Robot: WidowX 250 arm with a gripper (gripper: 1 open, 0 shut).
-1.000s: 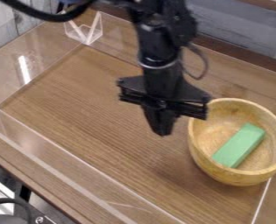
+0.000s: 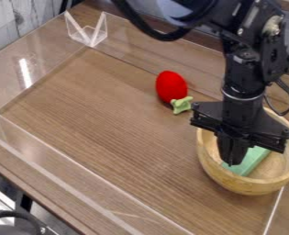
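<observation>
My black gripper (image 2: pixel 234 139) hangs over the yellow bowl (image 2: pixel 242 184) at the right, with its fingertips low inside it beside a green block (image 2: pixel 250 159). The gripper looks shut; whether anything is between its fingers is hidden by the gripper body. The block lies in the bowl, partly covered by the gripper.
A red round object (image 2: pixel 170 84) and a small pale green item (image 2: pixel 181 106) lie at the middle back. A clear plastic holder (image 2: pixel 85 29) stands at the back left. The wooden table (image 2: pixel 79 124) is clear at the left and front.
The gripper has moved right from the middle of the table to over the bowl, now covering part of the green block.
</observation>
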